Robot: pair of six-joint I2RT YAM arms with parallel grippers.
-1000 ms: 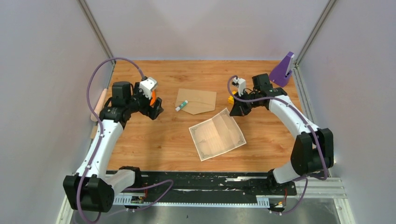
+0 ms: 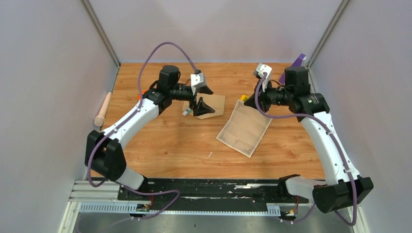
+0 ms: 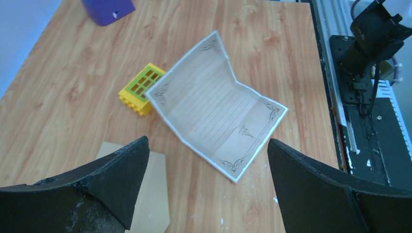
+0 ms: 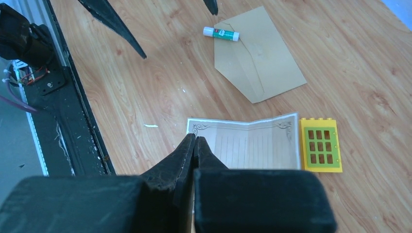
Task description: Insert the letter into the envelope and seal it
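The creased letter (image 2: 243, 128) lies right of centre, with lined, ornamented paper visible in the left wrist view (image 3: 218, 121). The kraft envelope (image 4: 262, 58) lies behind it, a green glue stick (image 4: 221, 34) on its flap side. My left gripper (image 2: 201, 109) is open above the envelope, empty between its fingers in the left wrist view. My right gripper is shut above the letter's upper right part; whether it pinches the paper edge is unclear.
A yellow block (image 4: 335, 144) sits beside the letter. A purple object stands at the back right. A wooden roller (image 2: 103, 108) lies along the left edge. The front-middle of the table is clear.
My left arm has moved right over the envelope and glue stick. My right arm has risen and moved right, and the letter has shifted and turned backward and right.
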